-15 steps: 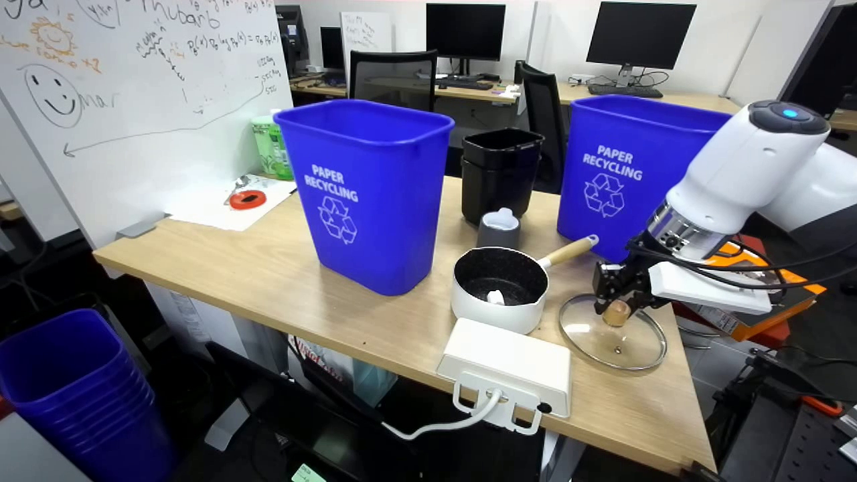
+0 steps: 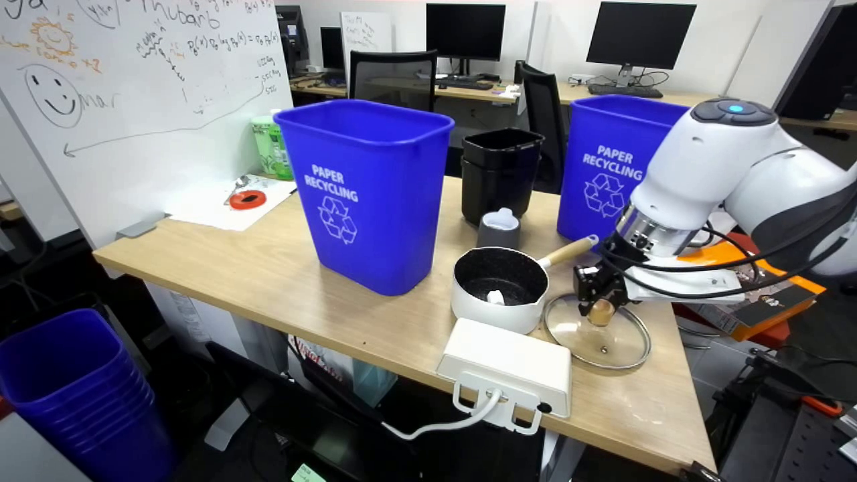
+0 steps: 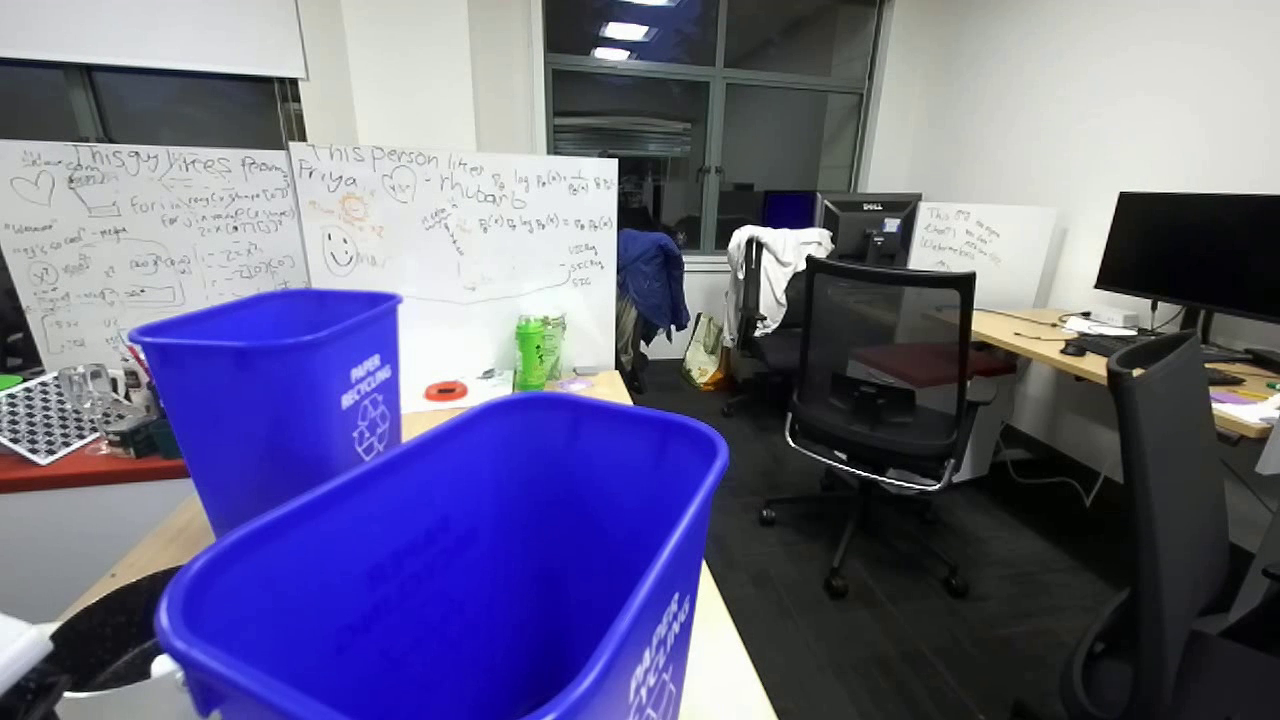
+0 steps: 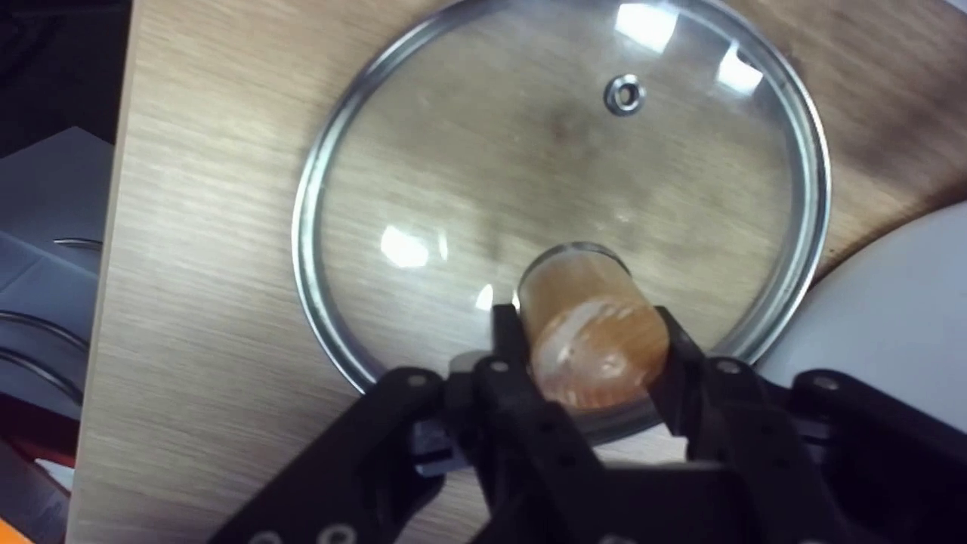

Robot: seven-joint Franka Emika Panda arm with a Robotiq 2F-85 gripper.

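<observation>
A round glass lid (image 2: 590, 341) with a steel rim is at the right end of the table, close to the white pot (image 2: 496, 309). Its wooden knob (image 4: 598, 340) sits between the fingers of my gripper, which is shut on it. From exterior view 1, I cannot tell whether the lid touches the table or hangs just above it. The pot is uncovered, with a small white item (image 2: 495, 297) inside and a wooden handle (image 2: 568, 252) pointing back right. In exterior view 2 the lid is out of sight.
Two blue recycling bins (image 2: 377, 201) (image 2: 604, 173) stand on the table, the second behind the pot handle. A grey cup (image 2: 499, 231) and black bin (image 2: 502, 173) are behind the pot. A white box (image 2: 506, 361) lies in front. The table's right edge is close to the lid.
My gripper and the lid have shifted left, toward the pot, in exterior view 1. The arm has swung left with them. The pot and bins stay in place.
</observation>
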